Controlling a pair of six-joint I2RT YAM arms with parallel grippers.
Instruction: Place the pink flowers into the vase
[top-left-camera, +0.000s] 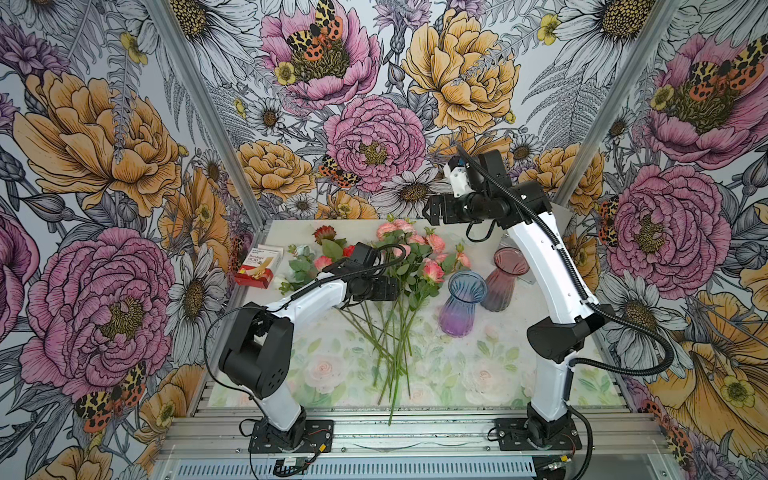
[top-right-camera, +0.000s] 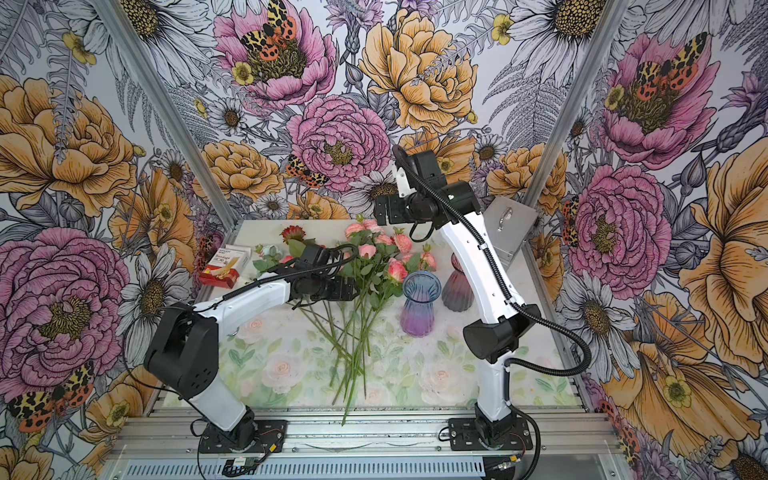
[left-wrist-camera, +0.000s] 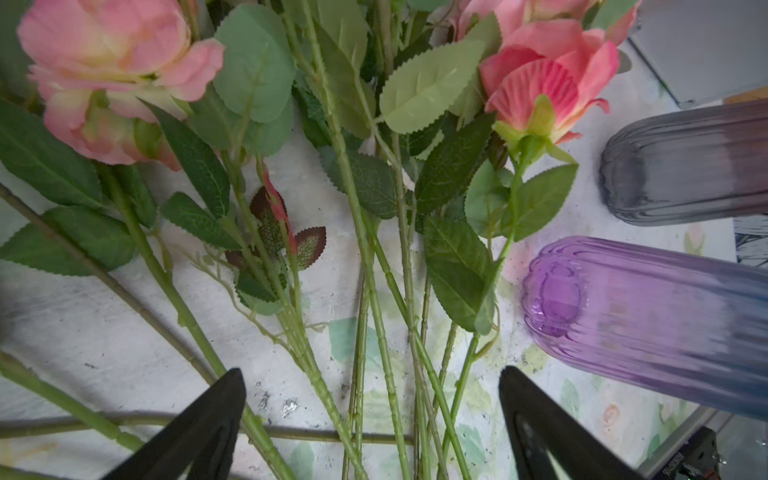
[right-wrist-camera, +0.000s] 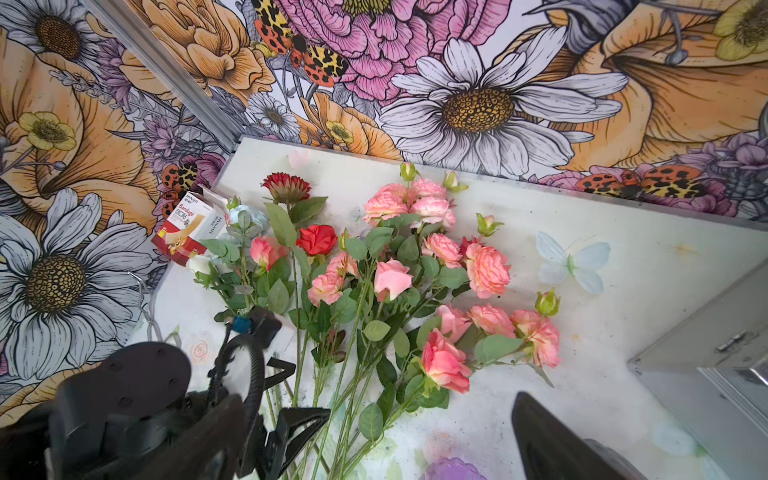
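Several pink flowers (right-wrist-camera: 442, 361) lie in a loose bunch across the middle of the table, their green stems (top-left-camera: 392, 360) fanning toward the front edge. My left gripper is open just over the stems, with nothing held; several stems pass beneath the gap between its fingers. To the right of the bunch is a blue-purple glass vase (top-left-camera: 462, 304). Behind it is a smoky pink-grey vase (top-left-camera: 504, 280), partly hidden by the right arm in the top right view. High above the back right of the table, my right gripper hangs open and empty.
Red flowers (right-wrist-camera: 317, 239) lie at the bunch's left side. A red and white box (top-left-camera: 257, 265) sits at the table's left edge. A grey metal panel (top-right-camera: 510, 228) stands at the back right. The front right of the table is clear.
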